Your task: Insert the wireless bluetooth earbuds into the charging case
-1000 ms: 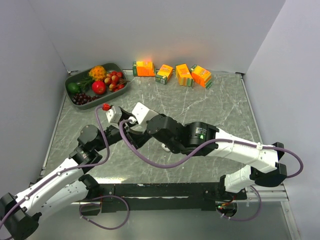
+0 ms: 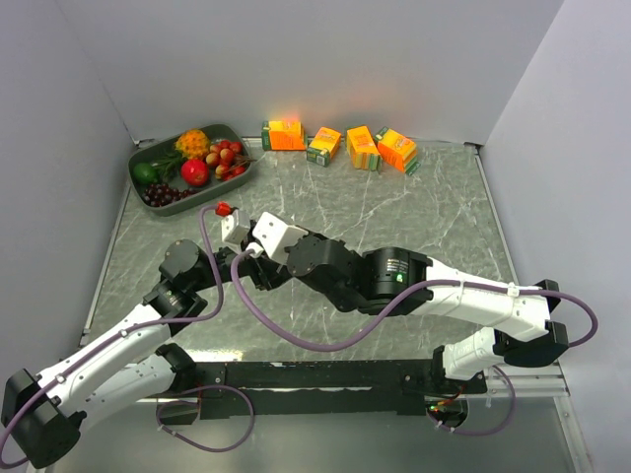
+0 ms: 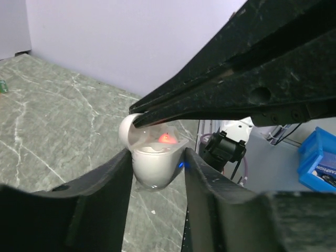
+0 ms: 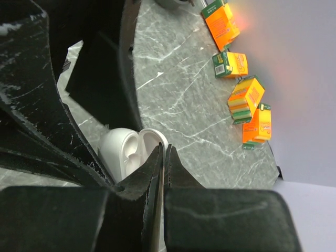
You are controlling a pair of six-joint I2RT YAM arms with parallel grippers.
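The white earbud case (image 3: 157,163) is held up between the two grippers, its lid open, a red glow inside. In the left wrist view my left gripper's dark fingers surround its lower body, with the right gripper's black fingers above at the lid. The right wrist view shows the case (image 4: 116,149) with an empty-looking earbud hollow; my right gripper is shut at the lid's edge, fingertips together. Whether anything thin is between them is unclear. My left gripper (image 2: 251,251) is largely hidden by the right arm in the top view.
A tray (image 2: 158,204) of fruit and vegetables stands back left. Several orange boxes (image 2: 362,148) line the back wall. The right half of the marble table (image 2: 444,207) is clear except for orange boxes at the back. A blue bin (image 3: 310,157) shows beyond the table edge.
Over the last second both grippers' fingertips have shifted slightly toward the front, the left ones also right and the right ones also left. The boxes and tray have not moved.
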